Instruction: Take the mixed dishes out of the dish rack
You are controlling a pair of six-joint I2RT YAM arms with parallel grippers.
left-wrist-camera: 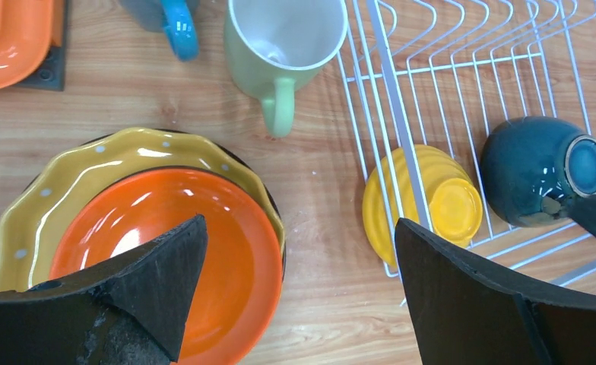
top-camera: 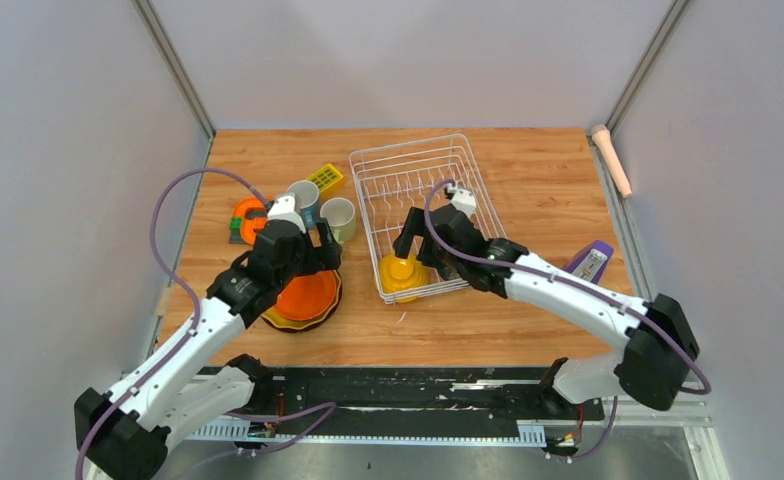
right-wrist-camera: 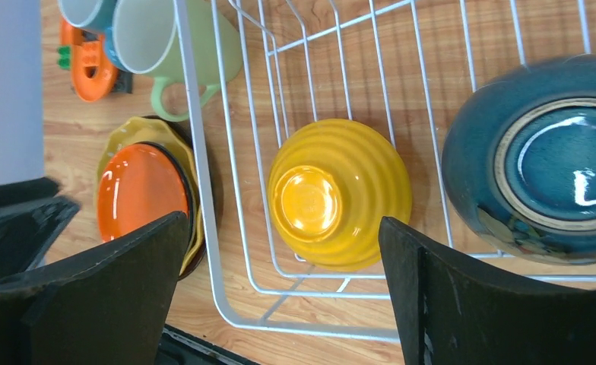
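In the white wire dish rack [top-camera: 457, 140], an upturned yellow bowl [right-wrist-camera: 371, 171] and a dark teal bowl [right-wrist-camera: 477, 144] lean side by side near the front. My right gripper is open above the yellow bowl, its fingers apart and empty. My left gripper stands open over the table, left of the rack, holding nothing. Beneath it, an orange plate [left-wrist-camera: 234, 251] lies on a scalloped yellow plate [left-wrist-camera: 21, 220], with a dark rim under them. A pale green mug [left-wrist-camera: 261, 72] and a blue mug [top-camera: 306, 197] stand behind the plates.
Behind the mugs lies a yellow sponge-like block [top-camera: 325, 178]. An orange-handled item [top-camera: 248, 222] sits at the left. A purple object [top-camera: 590, 262] stands right of the rack, under the right arm. The table beyond the rack's right side is clear except for the purple object.
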